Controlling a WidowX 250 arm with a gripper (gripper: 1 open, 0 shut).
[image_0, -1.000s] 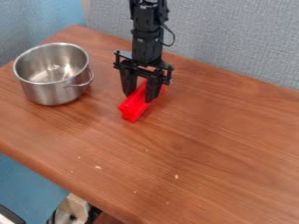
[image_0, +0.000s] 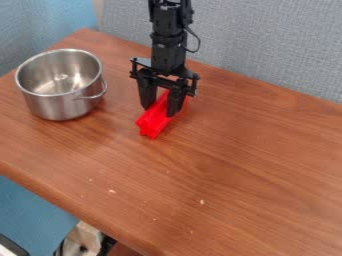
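My black gripper (image_0: 163, 98) points straight down at the back middle of the wooden table, its fingers closed around a red block (image_0: 154, 121) that lies at a slant beneath it. The block's near end reaches toward the front left. A steel pot (image_0: 59, 104) with side handles stands to the left of the gripper, apart from the block.
The wooden table (image_0: 241, 180) is bare to the right and in front. Grey padded walls rise behind the table, and a blue surface shows beyond its left edge at lower left.
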